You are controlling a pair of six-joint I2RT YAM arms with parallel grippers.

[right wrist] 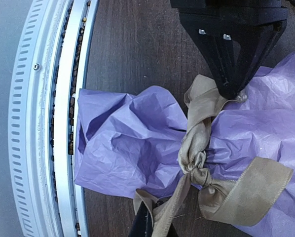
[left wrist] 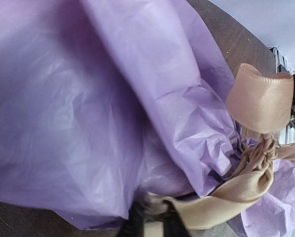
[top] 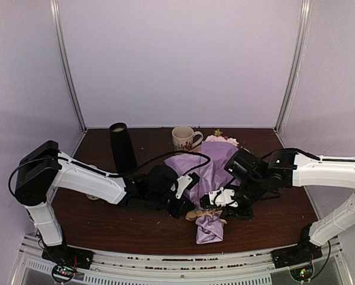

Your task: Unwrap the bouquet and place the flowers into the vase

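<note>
The bouquet lies in purple wrapping [top: 212,172], with its pink flowers [top: 222,139] at the far end, partly hidden by the paper. A beige ribbon [right wrist: 193,140] is knotted around the narrow part of the wrap. A tall black vase [top: 123,148] stands at the back left. My left gripper is at the ribbon's left side; its blurred fingers stand somewhat apart, with ribbon showing between them. On the other side my right gripper is shut on a loose ribbon end that runs from the knot between its fingertips.
A patterned mug [top: 184,138] stands behind the bouquet. The front rail [right wrist: 63,113] runs close to the wrap's lower end. Bare table [top: 100,222] shows at the front left.
</note>
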